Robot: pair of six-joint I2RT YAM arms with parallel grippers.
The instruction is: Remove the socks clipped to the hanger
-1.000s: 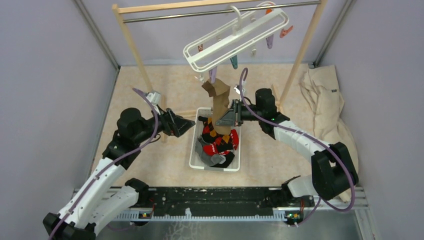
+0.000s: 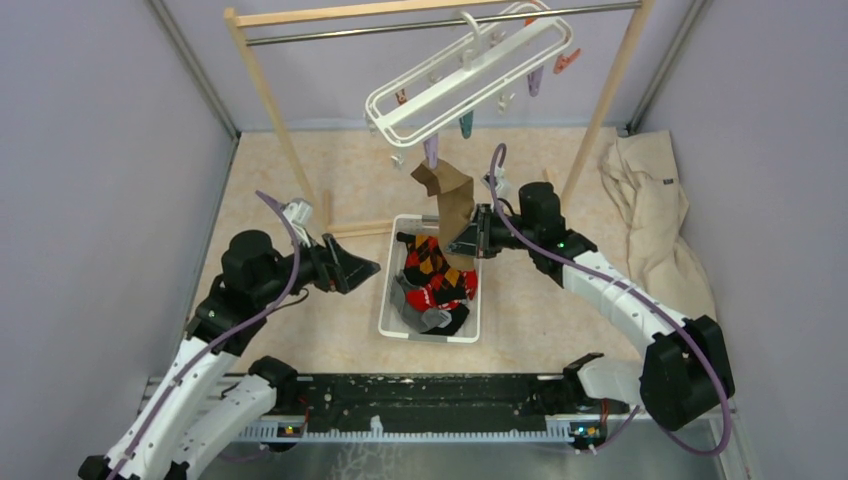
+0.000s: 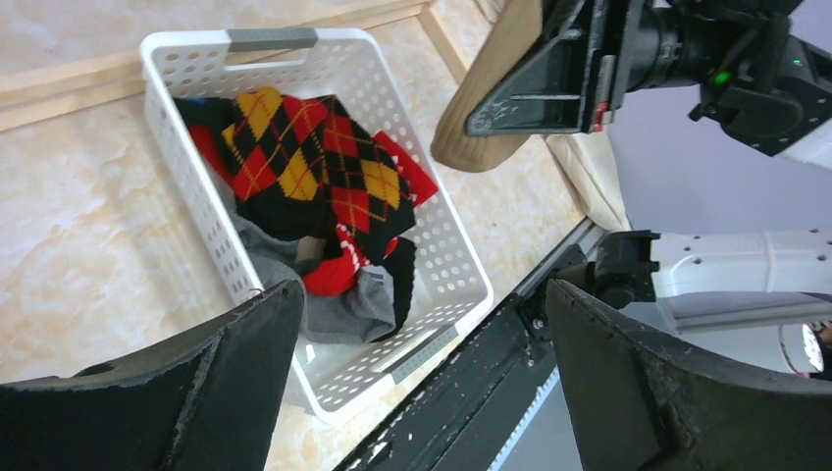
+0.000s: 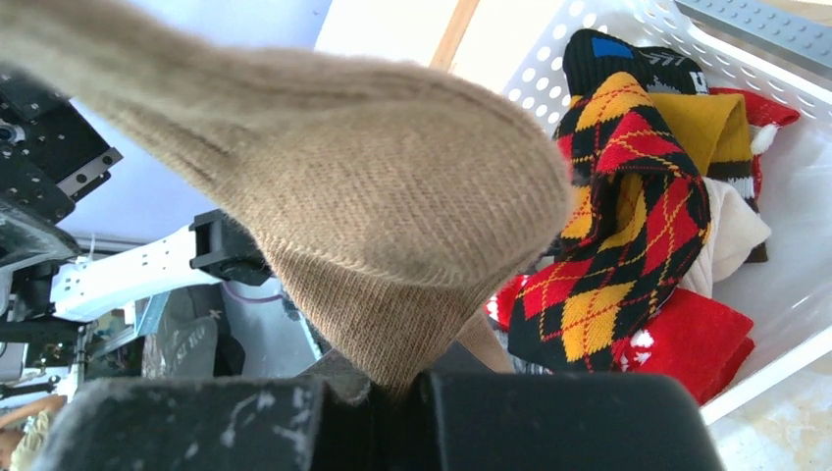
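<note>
A brown ribbed sock (image 2: pixel 456 205) hangs above the basket, its upper end by a purple clip (image 2: pixel 430 150) of the white hanger (image 2: pixel 468 78). Whether that clip still grips it I cannot tell. My right gripper (image 2: pixel 458 246) is shut on this sock; in the right wrist view the brown fabric (image 4: pixel 392 196) runs down between its closed fingers. Left of the basket, my left gripper stands open and empty, its two fingers (image 3: pixel 167 392) wide apart. The white basket (image 2: pixel 386 312) holds a heap of socks (image 3: pixel 285 167), argyle, red and grey.
Other clips, such as a teal one (image 2: pixel 466 124) and an orange one (image 2: pixel 567 61), hang from the hanger without socks. A wooden rack (image 2: pixel 262 85) frames the back. Beige cloth (image 2: pixel 645 200) lies at the right. Floor left of the basket is free.
My right gripper and the brown sock have shifted a little to the right. My left gripper has drawn back left and toward the front. The hanger sways slightly.
</note>
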